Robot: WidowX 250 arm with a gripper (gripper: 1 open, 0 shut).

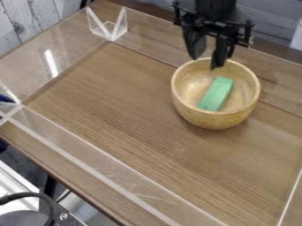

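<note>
A tan round bowl [192, 93] sits on the wooden table [118, 132] at right of centre, with a green block [216, 93] lying inside it. My dark gripper [207, 55] hangs above the back of the bowl, apart from the block, its fingers pointing down. Whether it is open or shut is hard to tell at this size.
A clear angular container [108, 24] stands at the back left. The middle and front of the table are bare. A dark round fitting with cables is at the bottom left corner, beyond the table's edge.
</note>
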